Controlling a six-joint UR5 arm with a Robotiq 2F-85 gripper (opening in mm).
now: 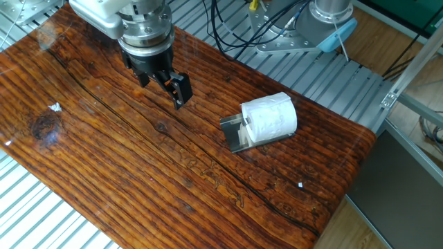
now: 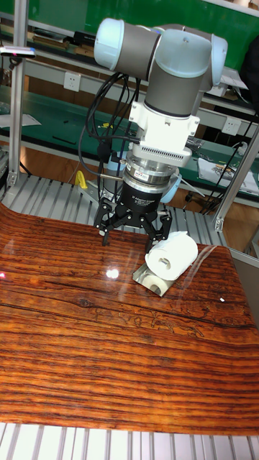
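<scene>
A white paper roll (image 1: 270,117) lies on its side on a metal holder (image 1: 234,133) on the wooden table. In exterior view 3 the same roll (image 2: 172,255) shows its round end and core hole, with the shiny holder (image 2: 153,280) beneath it. My gripper (image 1: 162,91) hangs above the table, left of the roll and apart from it in exterior view 2. Its black fingers are spread wide; seen from the front, the gripper (image 2: 129,239) is open with nothing between its fingertips, and one finger overlaps the roll's left edge in the picture.
White scraps (image 1: 55,107) lie at the table's left, and a small white bit (image 1: 300,185) lies near its right end. Dark cables (image 1: 239,28) run over the slatted metal surface behind. The wooden table (image 1: 131,173) is clear at the front.
</scene>
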